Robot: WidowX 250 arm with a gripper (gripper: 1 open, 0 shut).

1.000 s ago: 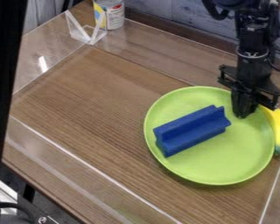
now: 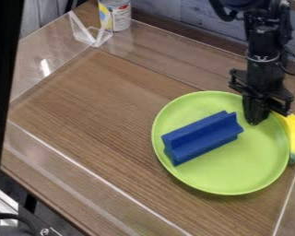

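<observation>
A black robot arm with its gripper [image 2: 256, 105] comes down from the top right and ends over the back rim of a green plate [image 2: 249, 171], its tip low inside the rim. The fingers are dark and small; whether anything is between them is hard to see. A blue block [image 2: 202, 138] lies on the left half of the plate. A yellow object [image 2: 294, 138] with a green end lies at the plate's right, partly hidden behind it.
A can [image 2: 114, 14] stands at the back left, with a white wire-like holder [image 2: 91, 29] beside it. The wooden table [image 2: 82, 115] is clear to the left and front of the plate.
</observation>
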